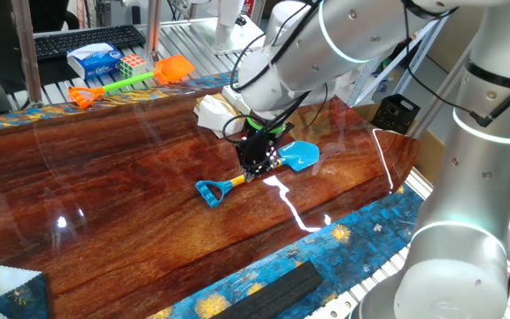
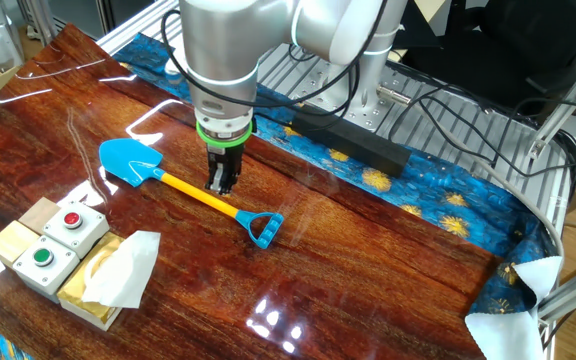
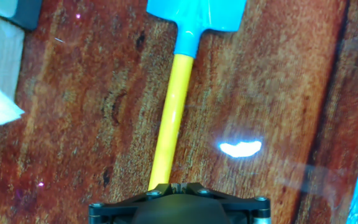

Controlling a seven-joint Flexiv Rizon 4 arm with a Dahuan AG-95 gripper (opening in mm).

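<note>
A toy shovel with a blue blade, a yellow shaft and a blue D-shaped handle lies flat on the glossy brown table. My gripper points down close over the shaft, towards its handle end. In the wrist view the fingertips sit together at the bottom edge, and the gripper looks shut with nothing visible between them. The yellow shaft runs up from just left of centre there; its lower end is hidden behind the gripper. Whether the fingers touch the shaft cannot be told.
Two button boxes, red and green, stand on wooden blocks beside white paper. Another shovel, orange and green, lies at the far edge near a puzzle cube. Bare table surrounds the blue shovel's handle.
</note>
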